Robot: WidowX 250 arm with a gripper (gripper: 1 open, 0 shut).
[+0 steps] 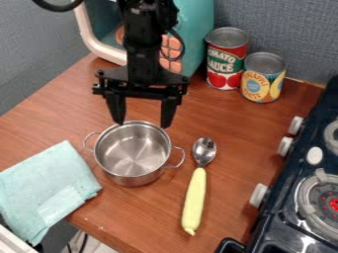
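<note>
My black gripper [141,111] hangs above the back part of a steel pot [132,163], its two fingers apart and pointing down with nothing seen between them. The pot has two side handles and looks empty. A spoon with a pale yellow handle [193,199] lies to the pot's right. A light blue folded cloth [42,194] lies at the front left.
A red-labelled can [224,64] and a yellow-labelled can [262,82] stand at the back right, beside a teal container [196,20] behind the arm. A black stove [297,227] fills the right edge. Bare wooden table [46,124] shows at left.
</note>
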